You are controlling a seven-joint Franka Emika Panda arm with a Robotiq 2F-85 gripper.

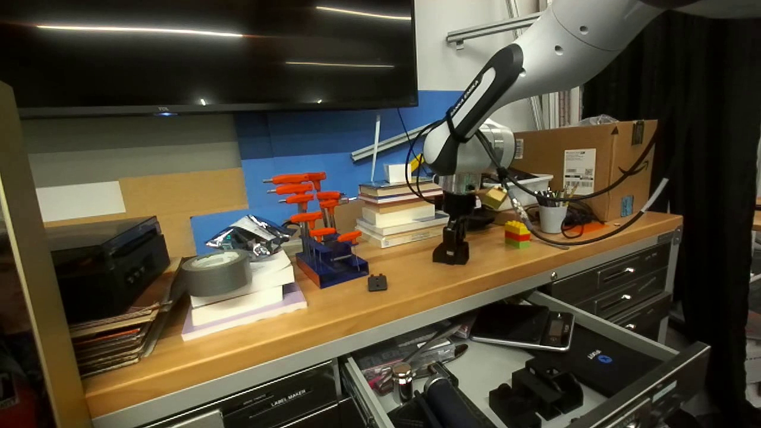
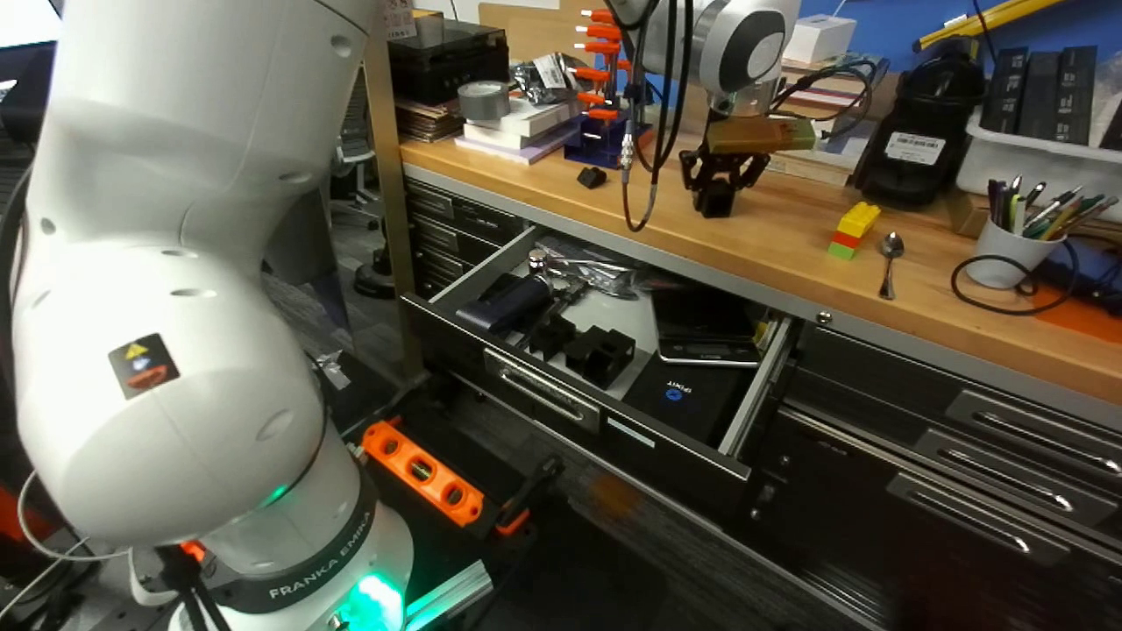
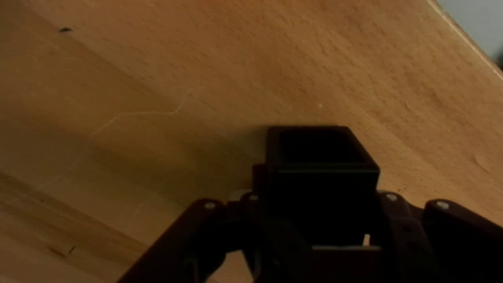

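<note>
On the wooden worktop [image 1: 421, 267] stands a black block-like holder [image 1: 450, 254], its sides flaring near the base in exterior view 1. My gripper [image 2: 718, 180] points straight down over this black holder [image 2: 717, 202]. In the wrist view the holder [image 3: 325, 181] shows a squarish recess, and the fingers [image 3: 391, 198] of my gripper lie on both sides of it. Whether they press on it or only stand around it, the dark picture does not show. The holder appears to rest on the wood.
Left of the holder lies a small black piece [image 1: 377, 283], near a red-handled hex key stand [image 1: 332, 260]. Toy bricks [image 2: 854, 226], a spoon [image 2: 891, 258] and a pen cup [image 2: 1004, 252] stand rightward. Below the worktop's front edge, a filled drawer [image 1: 456, 371] is open.
</note>
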